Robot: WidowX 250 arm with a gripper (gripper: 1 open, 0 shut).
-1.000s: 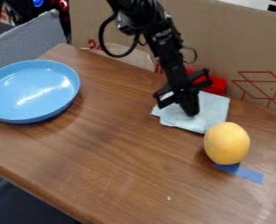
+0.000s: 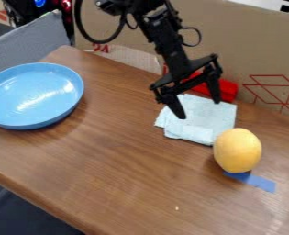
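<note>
My black gripper (image 2: 191,107) hangs open above a pale light blue folded cloth (image 2: 198,125), which lies on the wooden table toward the back right. Nothing shows between its fingers. A yellow, rounded object (image 2: 238,150) stands in front of the cloth at the right, on or by a strip of blue tape (image 2: 260,184). A red object (image 2: 227,90) lies behind the arm against the cardboard, partly hidden.
A blue plate (image 2: 34,94) sits at the left of the table (image 2: 122,174). Cardboard with red lines walls the back. The middle and front of the table are clear.
My gripper has risen off the cloth and moved back and slightly left, its fingers now higher. The cloth has shifted slightly left and toward the front, while the other objects look unmoved.
</note>
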